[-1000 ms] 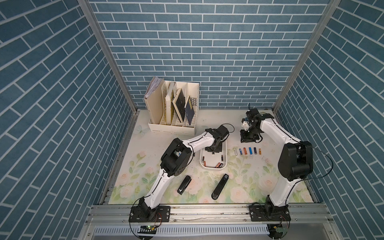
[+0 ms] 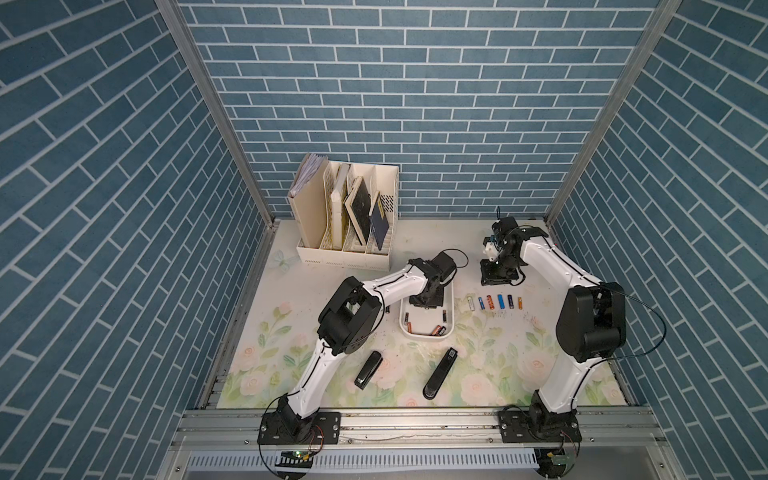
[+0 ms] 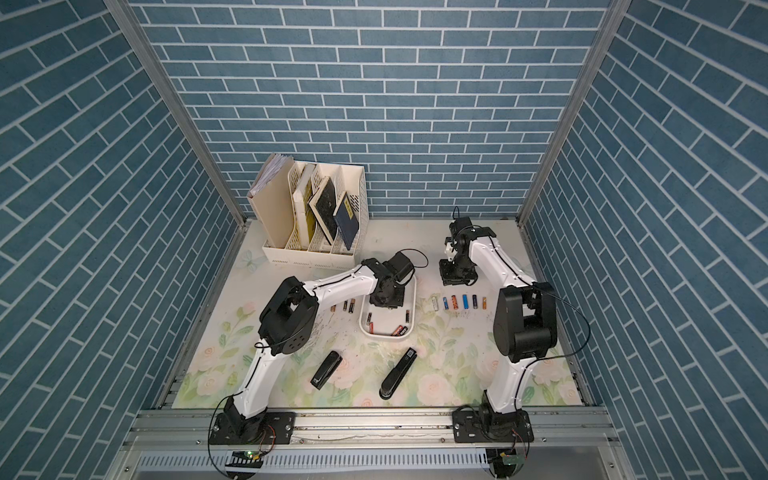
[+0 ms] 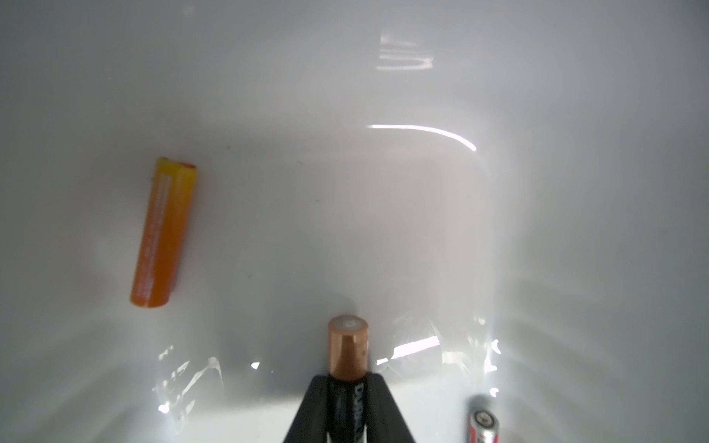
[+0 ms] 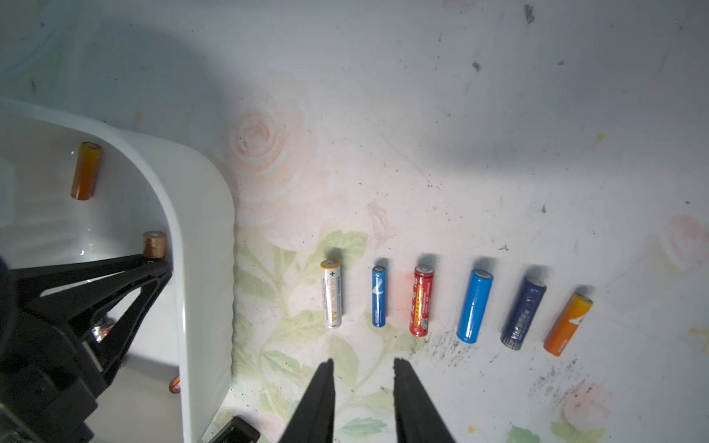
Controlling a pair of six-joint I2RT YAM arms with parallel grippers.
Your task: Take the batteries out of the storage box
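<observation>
Inside the white storage box (image 5: 206, 221), my left gripper is shut on a black battery with a copper top (image 4: 347, 347). The battery's lower part is cut off by the view's edge. An orange battery (image 4: 164, 232) lies on the box floor, apart from the fingers. At lower right a red-and-silver battery (image 4: 483, 426) shows only its end. Red batteries (image 2: 437, 329) and black ones lie near the box's front. My right gripper stands open and empty above the table, right of the box, behind a row of loose batteries (image 5: 421, 301).
That row includes a white battery (image 5: 331, 295), blue ones and an orange one (image 5: 568, 323). More batteries (image 3: 352, 305) lie left of the box. Two black staplers (image 3: 398, 373) (image 3: 326, 369) lie in front. A file rack (image 2: 348, 257) stands at back left. Table beyond the row is clear.
My left gripper has shifted slightly toward the front of the box over the last second. The right arm has stayed still.
</observation>
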